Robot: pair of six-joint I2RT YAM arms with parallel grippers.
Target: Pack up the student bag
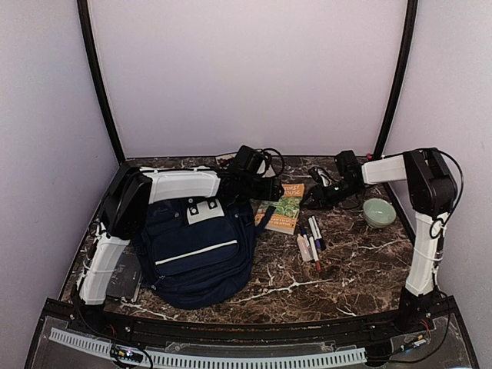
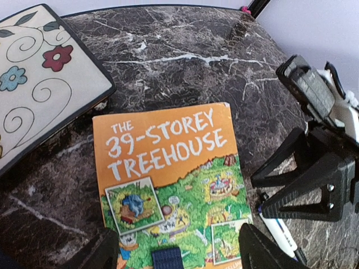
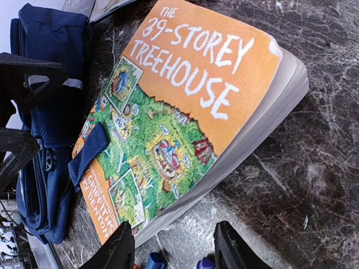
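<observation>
The orange Treehouse book [image 1: 280, 215] lies on the marble table, a navy strap across its cover. My left gripper is open above it, fingers apart over its lower part. My right gripper is at the book's right edge, fingers parted with nothing held; in the left wrist view it shows beside the book, above markers. The navy bag [image 1: 192, 269] lies open-topped or folded at the left, partly hidden by my left arm; I cannot tell which. Pens and markers [image 1: 311, 244] lie below the book.
A floral board [image 2: 47, 84] lies behind the book. A dark book [image 1: 119, 280] is at the far left, partly under the bag. A green bowl [image 1: 379, 212] stands at the right. The front right of the table is clear.
</observation>
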